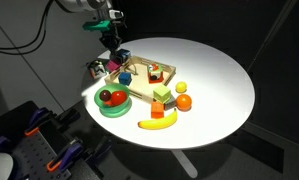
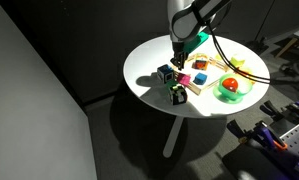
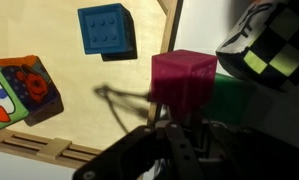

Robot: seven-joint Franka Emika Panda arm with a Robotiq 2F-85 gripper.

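In the wrist view a magenta cube (image 3: pixel 182 80) sits right at the fingertips of my gripper, over the side rail of a shallow wooden tray (image 3: pixel 139 72). The dark fingers are partly hidden in shadow, so whether the cube is between them is unclear. From the first exterior view, the gripper (image 1: pixel 114 56) points down just above the magenta cube (image 1: pixel 113 66), at the tray's left edge. Inside the tray lie a blue cube (image 3: pixel 106 30) and a patterned cube (image 3: pixel 27 88).
A checkered cube (image 3: pixel 274 45) stands close outside the tray, and a dark cube (image 2: pixel 166 73) is near the gripper. A green bowl (image 1: pixel 101 103) holds round fruit. A banana (image 1: pixel 158 120) and an orange ball (image 1: pixel 184 102) lie nearer the front. The table's right side is clear.
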